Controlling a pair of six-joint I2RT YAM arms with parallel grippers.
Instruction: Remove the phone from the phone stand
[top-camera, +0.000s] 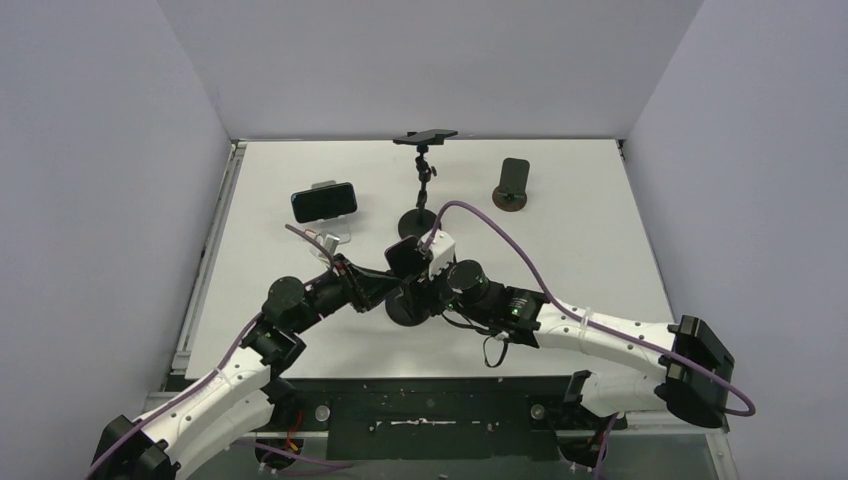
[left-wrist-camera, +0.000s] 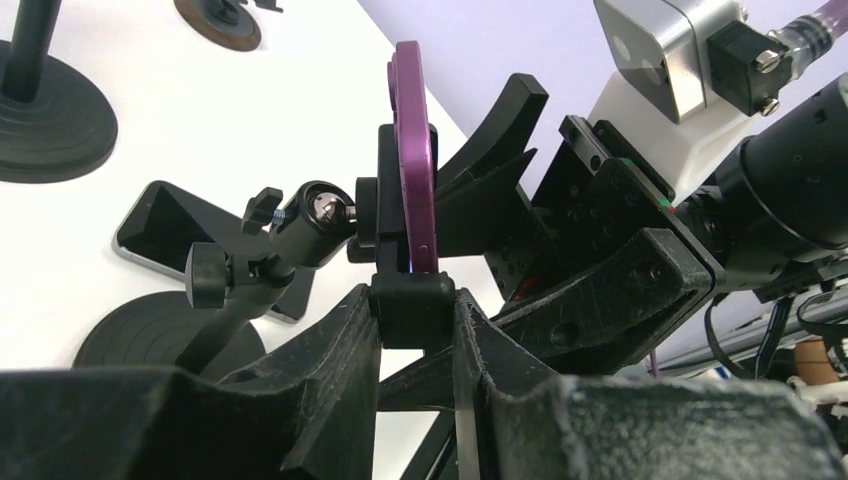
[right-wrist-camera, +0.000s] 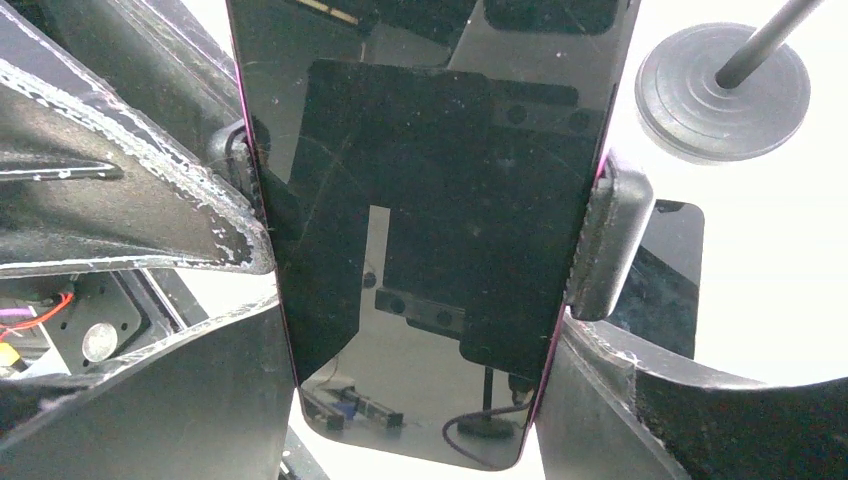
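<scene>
A dark phone (right-wrist-camera: 440, 250) with a purple edge fills the middle of the right wrist view. Against its lower side edges press the fingers of my right gripper, shut on it. One dark clamp arm (right-wrist-camera: 612, 240) of the stand still sits along the phone's side. Seen edge-on in the left wrist view, the phone (left-wrist-camera: 414, 160) stands upright in front of the ball-joint mount (left-wrist-camera: 320, 220). My left gripper has its fingertips at both sides of a black block at the clamp's end; how firmly they close is unclear. The stand's round base (left-wrist-camera: 150, 335) is partly covered.
Another phone (left-wrist-camera: 165, 230) lies flat on the table beside the base. Farther back are a tall stand (top-camera: 422, 190), a stand with a phone at left (top-camera: 325, 202) and a small stand at right (top-camera: 513, 180). The right half of the table is largely clear.
</scene>
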